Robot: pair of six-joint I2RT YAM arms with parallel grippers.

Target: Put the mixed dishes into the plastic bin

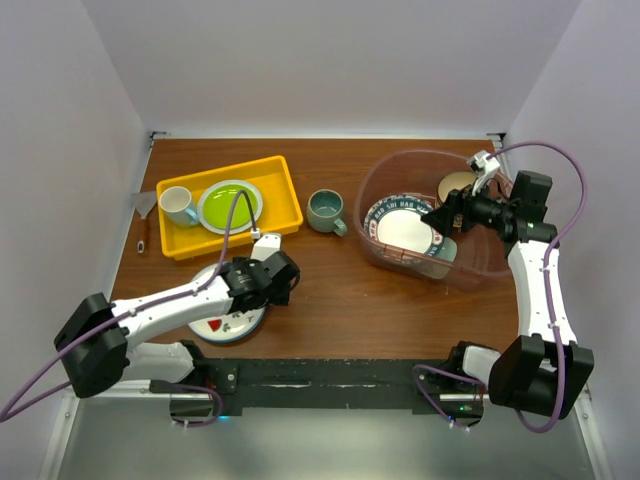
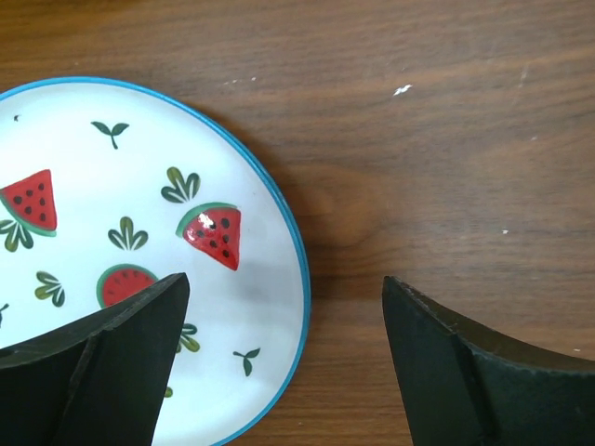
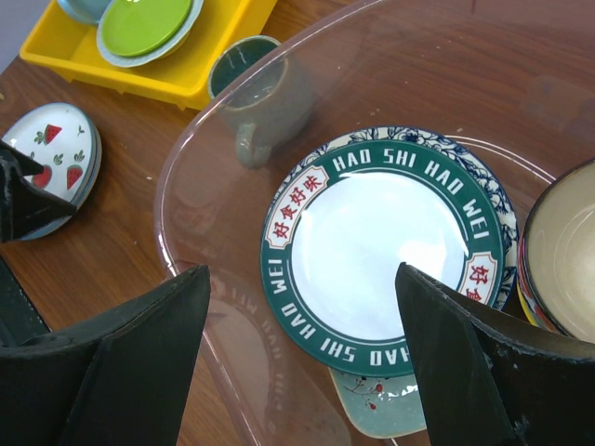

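Note:
My left gripper is open above the right edge of the watermelon plate (image 2: 112,223), with one finger over the plate and the other over bare wood. In the top view, the left arm partly hides this plate. My right gripper hangs open over the clear plastic bin (image 1: 470,275), which holds a green-rimmed plate (image 3: 367,237), a beige dish (image 3: 567,242) and a pale floral dish (image 3: 367,404). A yellow tray (image 1: 280,200) holds a green plate (image 1: 228,205) and a pale mug (image 1: 178,205). A teal mug (image 1: 325,211) stands between tray and bin.
A scraper (image 1: 142,215) lies left of the tray. The tabletop is clear between the watermelon plate and the bin, below the teal mug. Walls border the back and both sides.

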